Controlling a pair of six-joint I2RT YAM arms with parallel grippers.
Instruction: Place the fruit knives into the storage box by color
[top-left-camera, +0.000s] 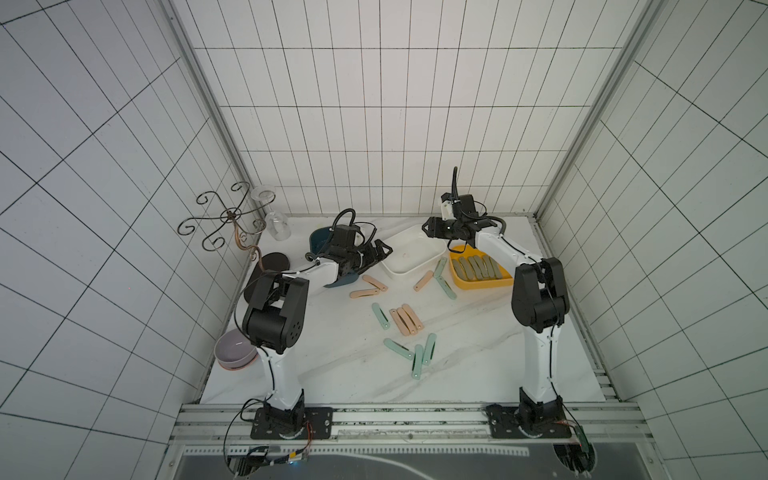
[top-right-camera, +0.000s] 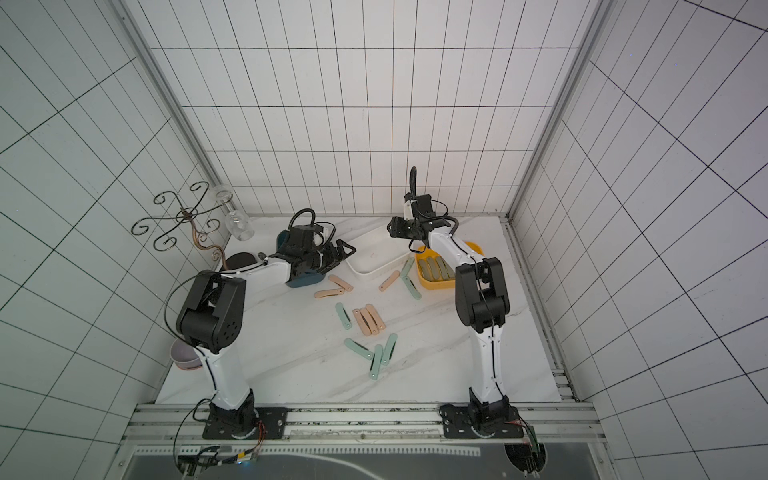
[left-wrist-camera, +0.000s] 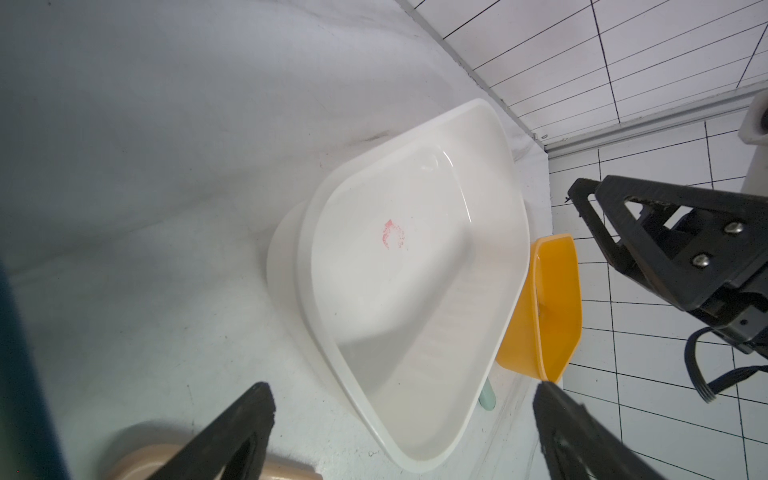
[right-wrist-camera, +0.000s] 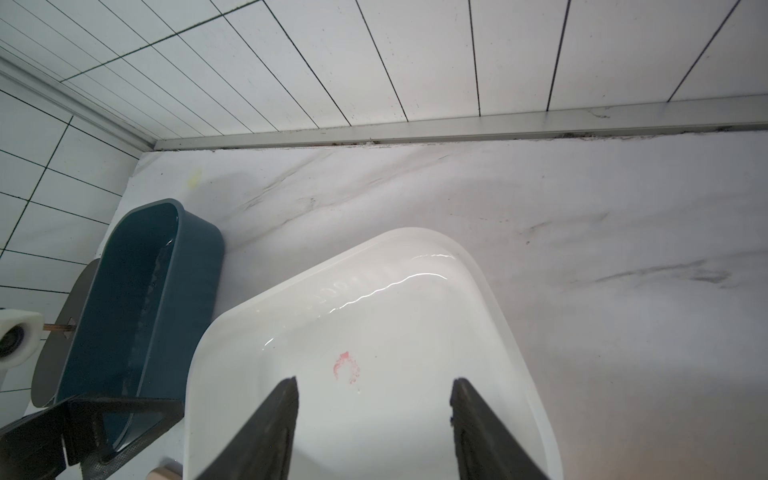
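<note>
The white box (top-left-camera: 406, 253) stands empty at the back of the table between a blue box (right-wrist-camera: 144, 264) and a yellow box (top-left-camera: 489, 283). Several olive-green knives (top-left-camera: 479, 269) lie side by side in the yellow box. On the table are pink-orange knives (top-left-camera: 406, 319), with more near the blue box, and mint-green knives (top-left-camera: 417, 362). My left gripper is open beside the white box's left end, its fingers apart with nothing held. Over the white box's right side, my right gripper is also open and empty. The left arm partly hides the blue box.
At the left stand a metal scroll rack (top-left-camera: 230, 215), a glass jar (top-left-camera: 277, 225) and a mauve bowl (top-left-camera: 234, 349). The back wall (top-left-camera: 384, 160) is tiled. Table surface is clear at the front right.
</note>
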